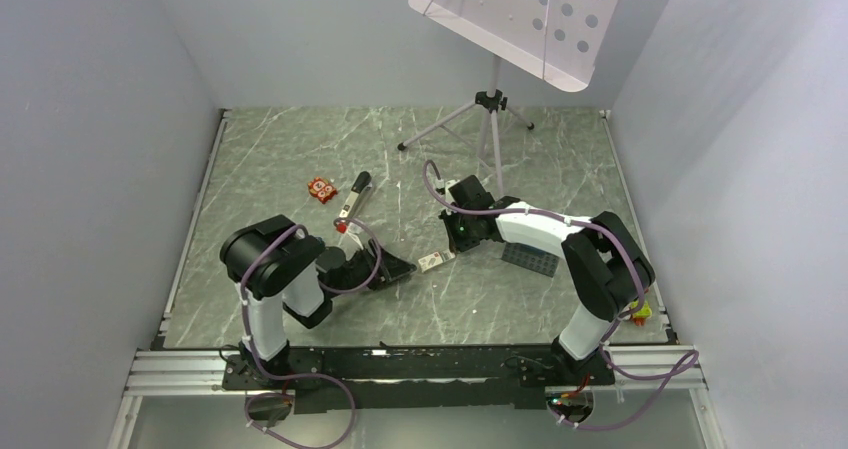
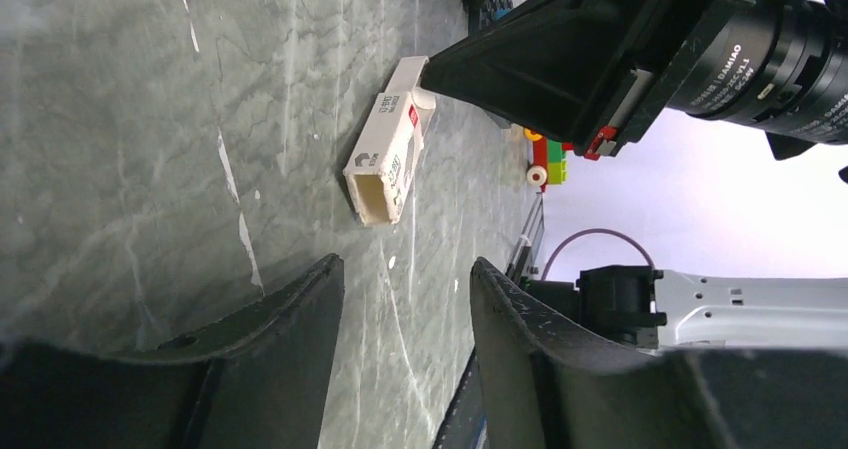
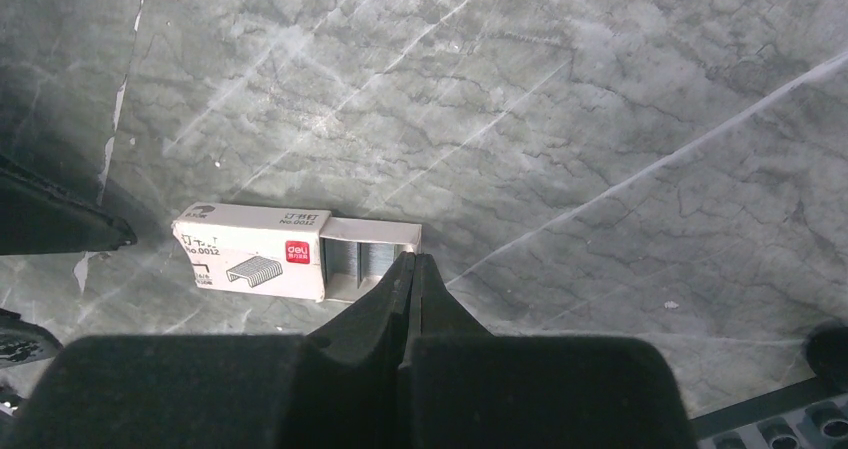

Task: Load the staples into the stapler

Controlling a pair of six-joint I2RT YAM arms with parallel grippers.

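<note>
The white staple box (image 1: 437, 259) lies on the table, its inner tray partly slid out with staples inside, as the right wrist view (image 3: 250, 254) shows. My left gripper stands open and low, a little short of the box's open end, with nothing between its fingers. My right gripper is shut, its tips at the tray's outer end. A stapler with a black handle (image 1: 355, 194) lies behind the left gripper.
A red toy (image 1: 321, 188) lies at the back left. A dark grid pad (image 1: 530, 261) is under the right arm. Stand legs (image 1: 446, 124) occupy the back; coloured blocks (image 1: 641, 309) lie at the right edge. The front middle is clear.
</note>
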